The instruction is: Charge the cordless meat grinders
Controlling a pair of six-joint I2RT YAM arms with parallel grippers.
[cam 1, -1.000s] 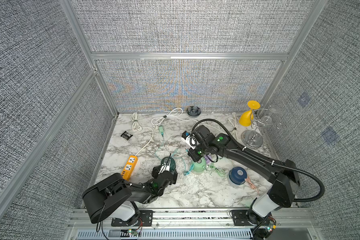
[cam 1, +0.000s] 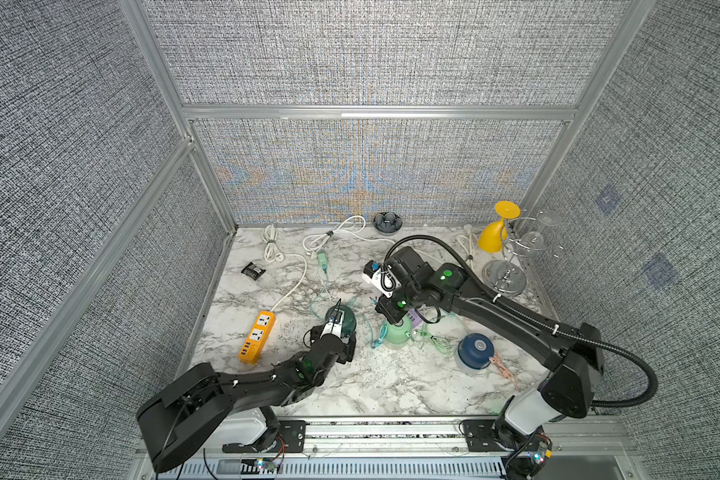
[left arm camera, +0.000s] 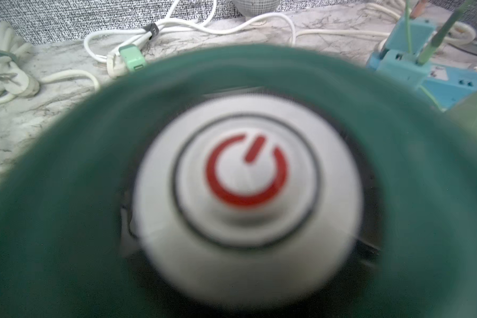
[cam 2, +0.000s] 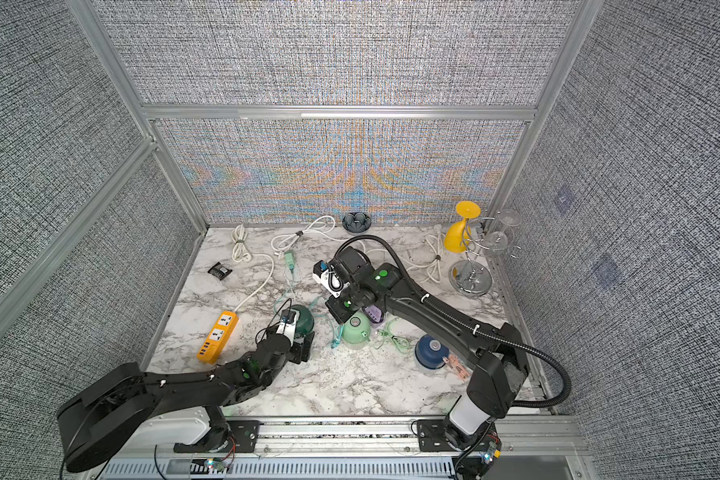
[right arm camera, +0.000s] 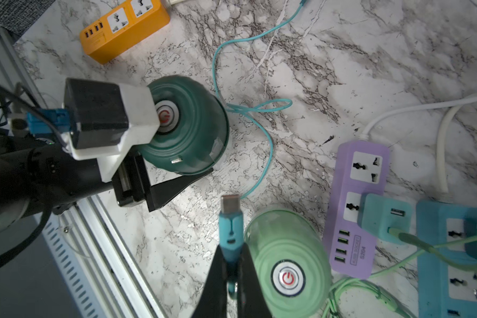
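The dark green grinder stands at left centre, its white top and red power button [left arm camera: 247,169] filling the left wrist view. My left gripper [cam 1: 331,342] is low at its near side, open, one finger [right arm camera: 180,188] lying along the grinder's side; the other finger is hidden. In the right wrist view my right gripper is shut on a slim teal cable plug [right arm camera: 230,230], its grey metal tip pointing out. The grinder's charging port cannot be made out. A light green grinder [right arm camera: 288,259] and a blue grinder [cam 1: 476,350] stand to the right.
A purple power strip [right arm camera: 355,206] and a blue one [right arm camera: 450,254] carry chargers beside the light green grinder. An orange strip [cam 1: 257,336] lies left. Teal cable [right arm camera: 270,143] loops across the table. A glass rack [cam 1: 505,277] stands back right.
My left arm's elbow has swung outward to the left, and its gripper has moved slightly away from the front edge. The dark green grinder has shifted slightly the same way. The right arm barely moved.
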